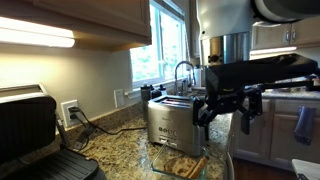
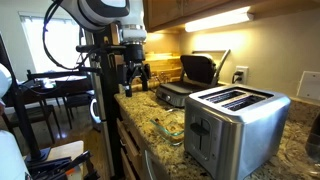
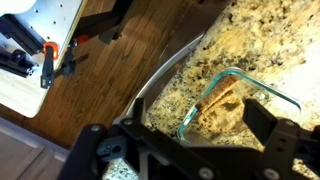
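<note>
My gripper stands open, its two fingers wide apart with nothing between them. In the wrist view, a clear glass dish [image 3: 285,97] with a teal-tinted rim lies on the speckled counter below. A brown, stick-like piece [image 3: 216,93] lies in it, towards the counter-edge side; what it is I cannot tell. From the first exterior view, the gripper [image 1: 225,122] hangs above and to the right of the dish [image 1: 167,162] and the brown piece [image 1: 197,168]. The second exterior view shows the gripper [image 2: 137,78] raised over the counter edge, clear of the dish [image 2: 172,131].
A silver toaster [image 2: 235,128] stands on the granite counter [image 1: 128,148] close to the dish. Beyond it is an open black grill press [image 2: 190,88]. A black cord [image 1: 112,131] runs to the wall outlet [image 1: 70,112]. The floor [image 3: 95,88] drops away beside the counter edge.
</note>
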